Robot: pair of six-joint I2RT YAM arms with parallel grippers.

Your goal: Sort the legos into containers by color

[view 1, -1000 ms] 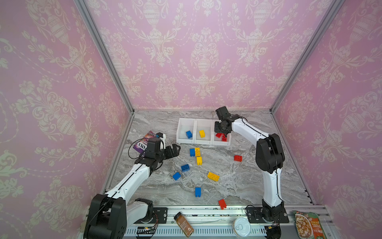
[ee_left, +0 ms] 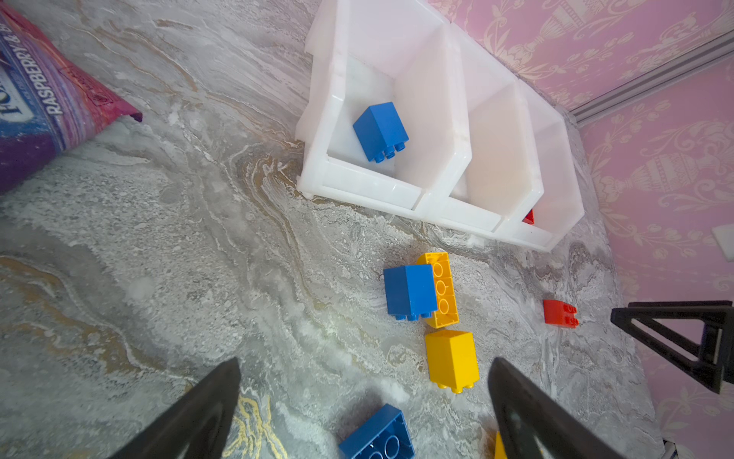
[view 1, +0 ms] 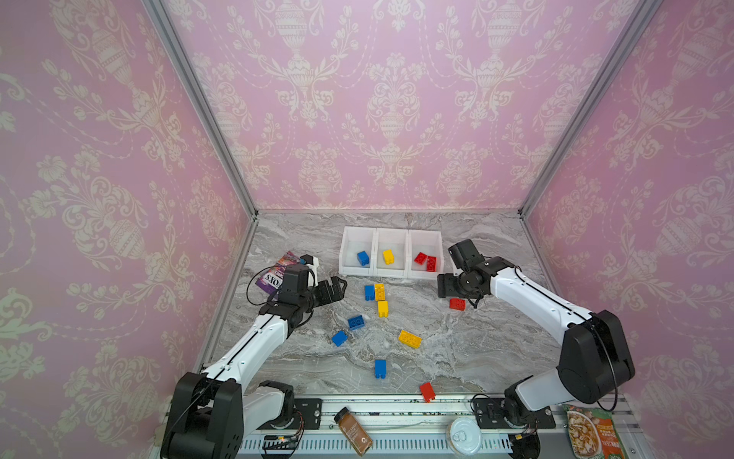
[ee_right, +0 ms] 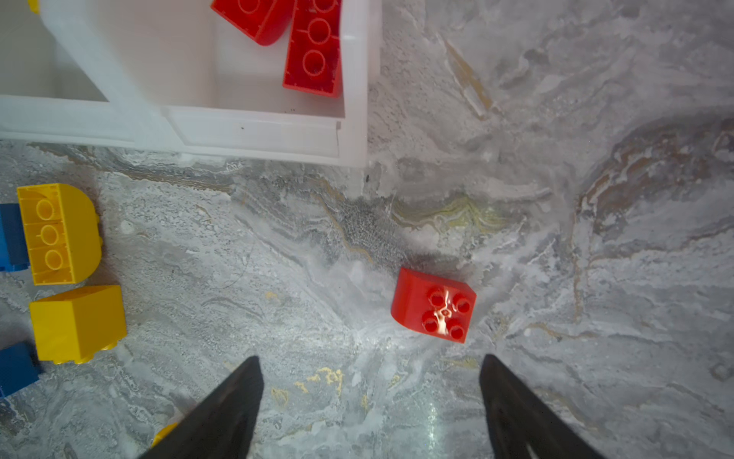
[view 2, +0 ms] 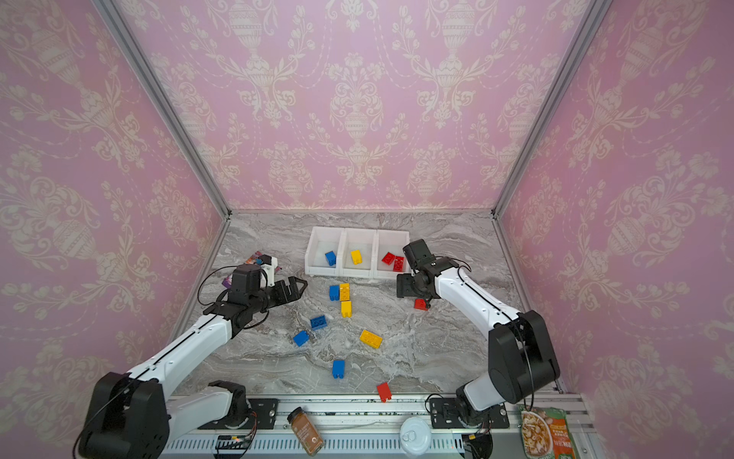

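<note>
Three white compartments [view 1: 374,248] hold blue [view 1: 363,257], yellow [view 1: 387,257] and red bricks [view 1: 431,264], sorted left to right. Loose on the marble lie blue bricks [view 1: 380,368], yellow bricks [view 1: 410,339] and red bricks, one red brick [ee_right: 432,306] just below my right gripper, which is open with nothing between its fingers. Another red brick [view 1: 427,391] lies at the front edge. My left gripper stands open and empty above the left side of the table, left of the loose bricks.
A purple bag [ee_left: 53,99] lies at the back left. A spice jar [view 1: 353,430] and white tub [view 1: 464,436] sit beyond the front rail. The table's right side has free room, apart from the red brick.
My right gripper has moved from over the red compartment down and rightward, toward the front, to above the loose red brick. The left arm has not moved.
</note>
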